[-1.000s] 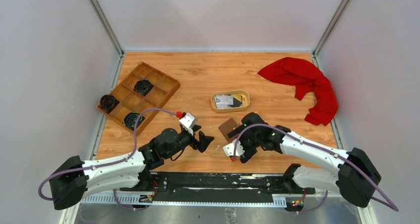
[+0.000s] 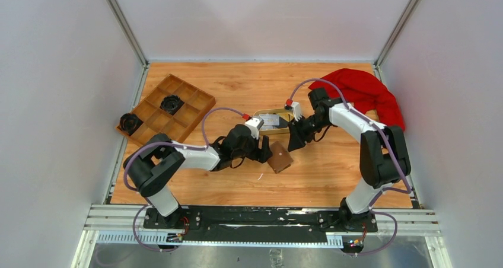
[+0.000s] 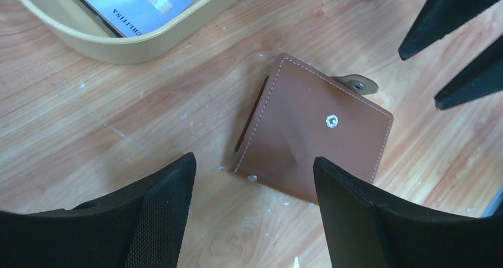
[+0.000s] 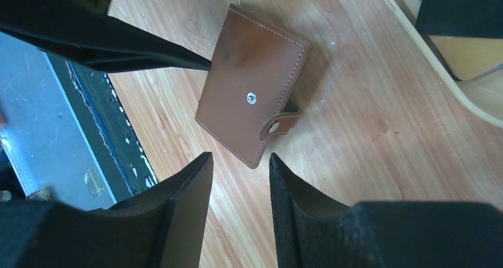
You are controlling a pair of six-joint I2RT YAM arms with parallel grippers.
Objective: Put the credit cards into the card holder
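The brown card holder [image 2: 280, 158] lies closed on the table between my two grippers. Its small snap strap [image 4: 280, 124] sticks out at one edge. In the left wrist view, my left gripper is open, its right finger reaching over the near edge of the holder [image 3: 320, 125]. My right gripper is open too, just beside a corner of the holder with nothing between its fingers. Cards [image 2: 269, 120] lie in a beige tray behind; a blue card [image 3: 142, 7] shows in the left wrist view.
The beige tray [image 3: 127, 51] sits close behind the holder. A wooden compartment box [image 2: 193, 112] with black coils stands at the left, a red cloth [image 2: 362, 90] at the back right. Both grippers are close together over the holder.
My right gripper has swung from the front of the holder to its back right side. The left gripper has moved right and rearward, up to the holder. The holder has stayed put.
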